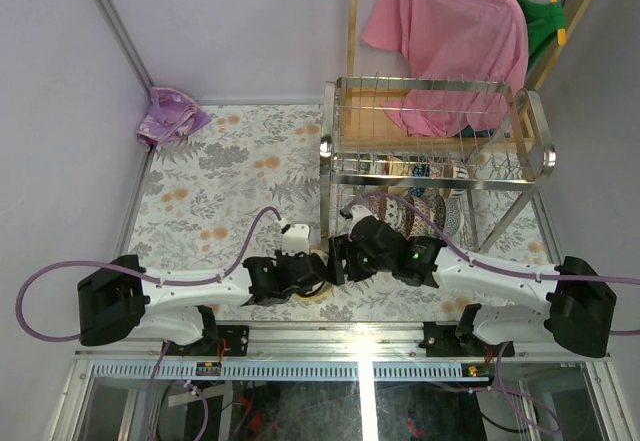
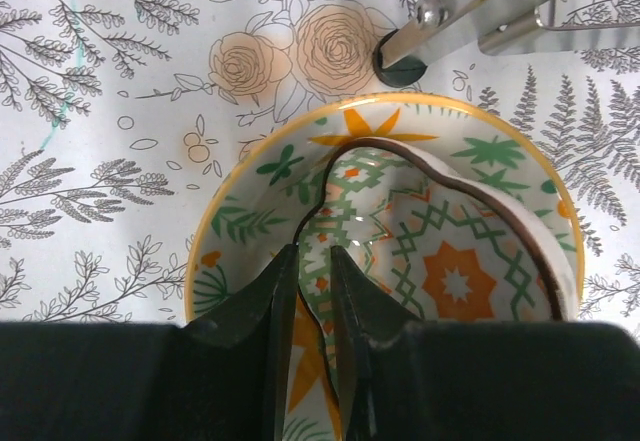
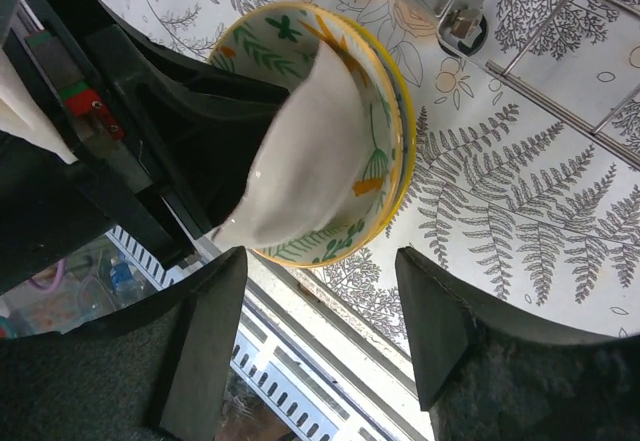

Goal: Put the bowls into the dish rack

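Note:
A patterned bowl with a wavy dark rim (image 2: pixel 455 281) sits inside a yellow-rimmed bowl (image 2: pixel 230 221) near the front middle, beside the foot of the metal dish rack (image 1: pixel 430 181). My left gripper is at the inner bowl's near side, fingertips close together over its wavy rim; whether they grip it is unclear. In the right wrist view the inner bowl shows its white side tilted up beside the left gripper. My right gripper stands open with nothing between its fingers, just right of both bowls.
Several bowls (image 1: pixel 420 216) stand in the rack's lower tier. A purple cloth (image 1: pixel 170 116) lies at the left wall, and shirts hang behind the rack. The table's left half is clear.

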